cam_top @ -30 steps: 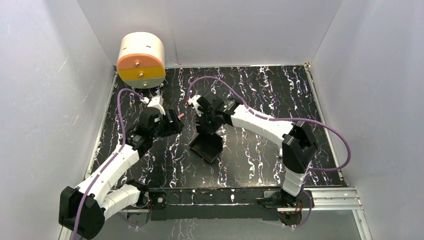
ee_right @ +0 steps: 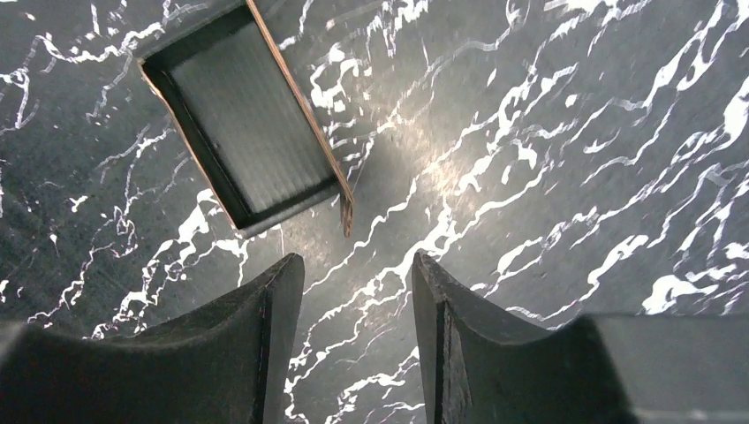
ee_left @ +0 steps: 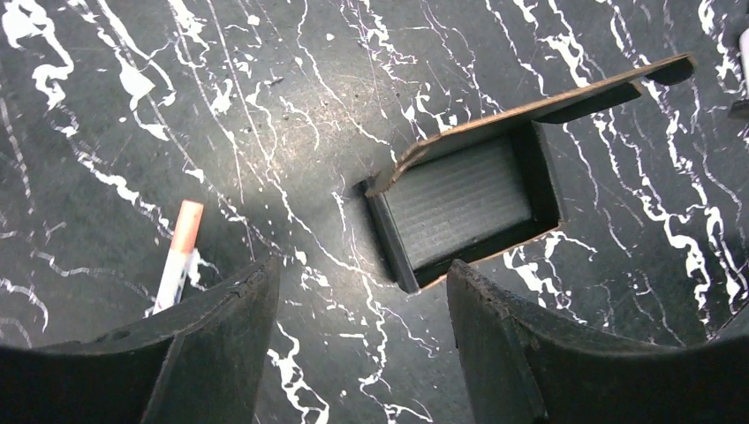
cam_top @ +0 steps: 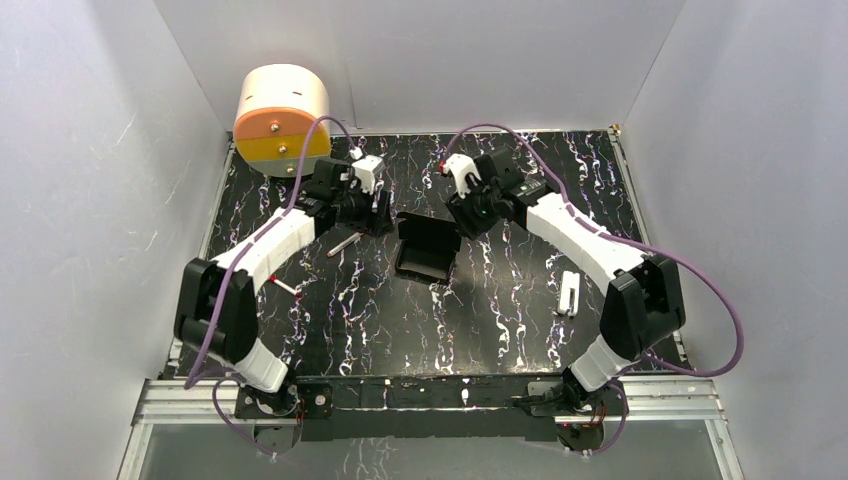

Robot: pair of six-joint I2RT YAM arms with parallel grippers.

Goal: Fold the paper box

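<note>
The black paper box lies on the dark marbled table near its middle, its tray open upward. Its lid flap stands up from the far side, with small tabs at the flap's ends. In the left wrist view the tray floor is bare and the raised lid leans over part of it. My left gripper is open and empty, just left of the flap, apart from it. On the flap's right, close by, my right gripper is open too, with only table showing between its fingers.
A white marker with an orange end lies left of the box. A red-and-white stick is farther left, and a white object lies at right. A cream drawer unit stands back left. Table in front of the box is clear.
The box has turned straighter and shifted slightly away from the table's front. My right gripper has moved off the flap to the right; my left gripper has gone back and right, closer to the box.
</note>
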